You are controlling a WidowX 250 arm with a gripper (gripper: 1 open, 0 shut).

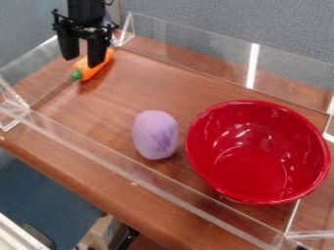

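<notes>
My black gripper (82, 44) is at the top left, just above an orange carrot (93, 65) with a green tip that lies on the wooden table near the back-left corner. The gripper looks open, its two fingers apart, and partly covers the carrot's upper end; whether it touches the carrot I cannot tell. A light purple oval object (155, 135) sits near the middle. A large red bowl (256, 151) stands at the right.
Clear low walls (196, 203) surround the work area on the wooden table (144, 78). The middle of the back of the table is free. A grey wall is behind.
</notes>
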